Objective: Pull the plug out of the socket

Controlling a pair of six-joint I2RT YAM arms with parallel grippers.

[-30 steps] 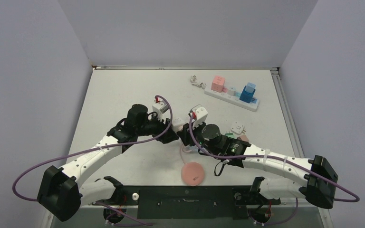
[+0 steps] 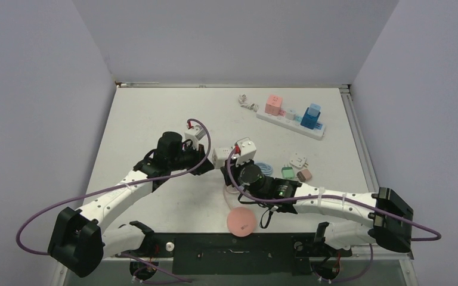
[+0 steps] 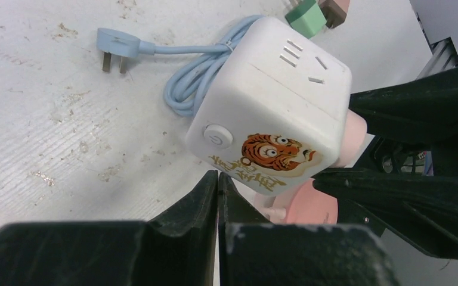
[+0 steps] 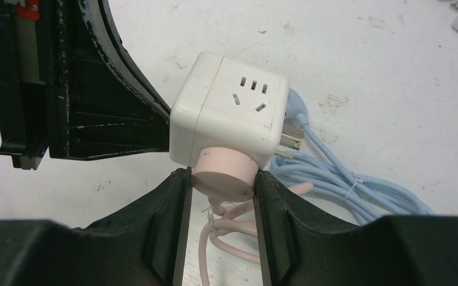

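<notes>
A white cube socket (image 3: 274, 89) with slots and a tiger sticker hangs above the table, the pink plug (image 4: 225, 173) still against its side. In the right wrist view my right gripper is shut on the pink plug, its pink cord running down below. My left gripper is shut with its fingertips together and nothing between them. The socket lies just outside the left fingers, beyond their tips in the left wrist view. Metal prongs (image 4: 291, 138) stick out of the socket's far side. From above, both arms partly cover the socket (image 2: 222, 156).
A blue coiled cord with its plug (image 3: 119, 43) lies on the table under the socket. A round pink piece (image 2: 241, 221) rests near the front edge. Small adapters (image 2: 288, 171) lie at the right, and a power strip (image 2: 286, 122) is farther back. The table's left side is clear.
The left gripper has gone from holding the socket to shut and empty, and has shifted left. Its fingers missed the socket as they closed, coming together just short of it.
</notes>
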